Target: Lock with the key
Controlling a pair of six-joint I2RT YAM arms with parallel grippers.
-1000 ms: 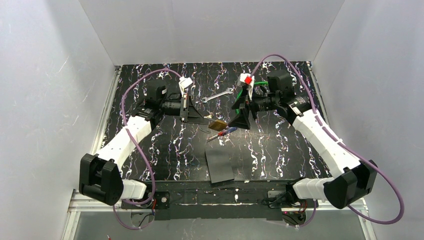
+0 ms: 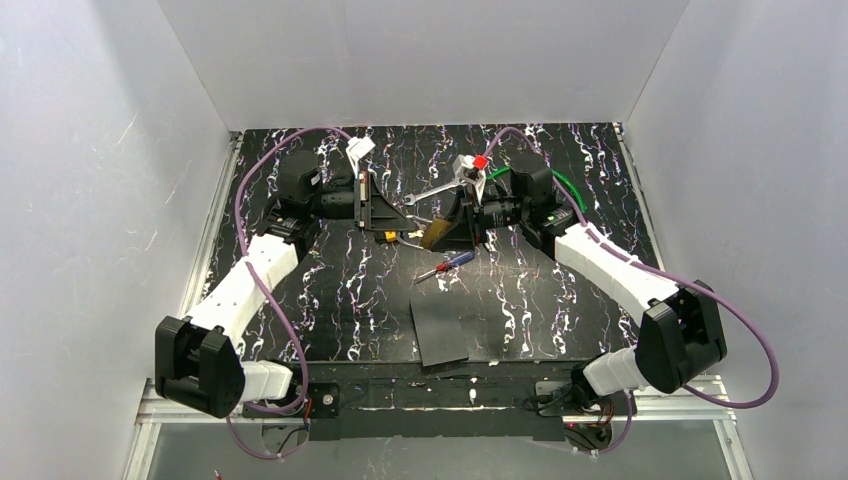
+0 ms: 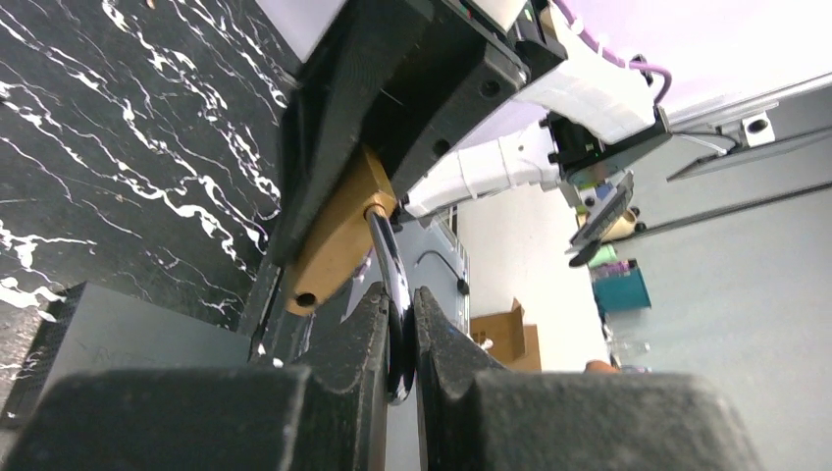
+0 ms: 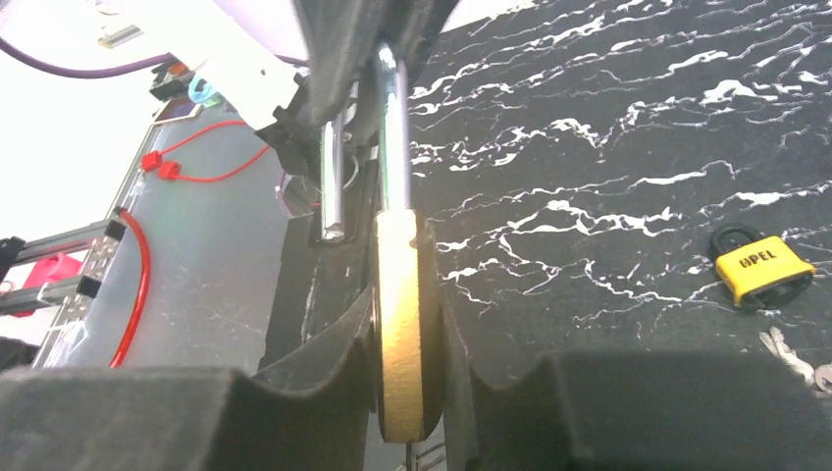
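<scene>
A brass padlock [image 2: 436, 234] is held in the air between my two grippers. My left gripper is shut on its steel shackle [image 3: 385, 240]. In the left wrist view, one shackle leg enters the brass body [image 3: 329, 240], while the hole at its other end is empty. The free shackle leg [image 4: 333, 186] stands outside the body in the right wrist view. My right gripper has its fingers pressed on both sides of the body. Small keys [image 4: 785, 355] lie on the table at the right wrist view's lower right.
A yellow padlock [image 4: 757, 270] lies on the table beside those keys. Under the arms are a wrench [image 2: 432, 194] and a blue-handled screwdriver [image 2: 455, 262]. A dark flat panel [image 2: 438, 328] lies near the front edge. Both outer sides of the table are largely free.
My right gripper has moved left, from standing open beside the brass body to closing around it. The left gripper shifted only slightly, keeping hold of the shackle.
</scene>
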